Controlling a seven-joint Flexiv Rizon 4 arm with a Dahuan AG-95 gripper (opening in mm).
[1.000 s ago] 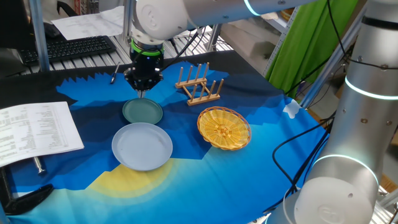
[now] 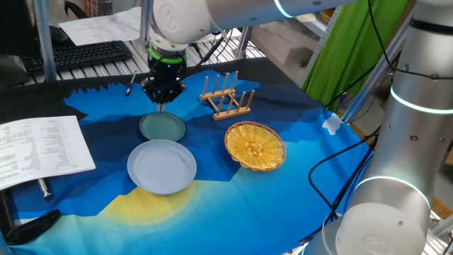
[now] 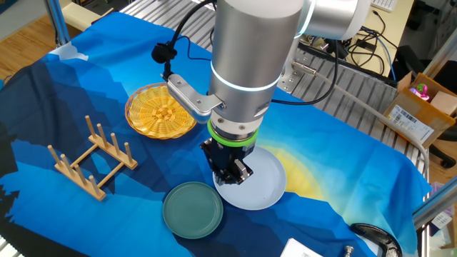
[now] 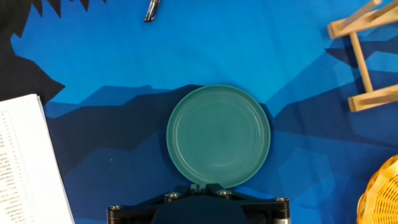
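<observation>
My gripper (image 2: 161, 106) hangs pointing down over the table, its fingers together and nothing visible between them. In the wrist view, the shut fingertips (image 4: 198, 188) show at the lower edge of a round green plate (image 4: 219, 137). That plate lies flat on the blue cloth, empty. Beside it is a larger pale blue-grey plate (image 2: 162, 167), also bare; the arm hides part of it in exterior view 2. A wooden dish rack (image 3: 93, 157) with upright pegs stands empty. The round woven basket (image 2: 255, 146) has nothing in it.
Printed sheets (image 2: 45, 150) lie at the left edge in exterior view 1, with a black clamp (image 2: 32, 228) near them. A pen (image 4: 152, 10) rests beyond the green plate. Open cloth lies in front of the basket.
</observation>
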